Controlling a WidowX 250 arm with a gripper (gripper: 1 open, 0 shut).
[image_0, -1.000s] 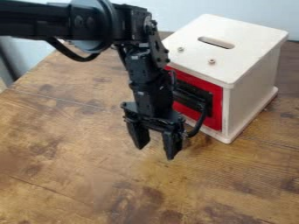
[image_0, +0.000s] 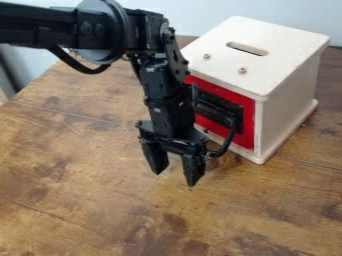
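Note:
My black gripper (image_0: 174, 168) hangs fingers-down over the wooden tabletop, left of and in front of a light wooden box (image_0: 285, 100). Its two fingers are apart, with nothing visible between them. The box has a slot and two small knobs or screws on its sloping top and a red panel (image_0: 243, 140) on its front, partly hidden behind my arm and cable.
The bare wooden table (image_0: 94, 200) is clear to the left and in the foreground. A pale wall stands beyond the table's back edge at upper left.
Over the last second my gripper has shifted very slightly left, its fingers about as far apart as before. The box has not moved.

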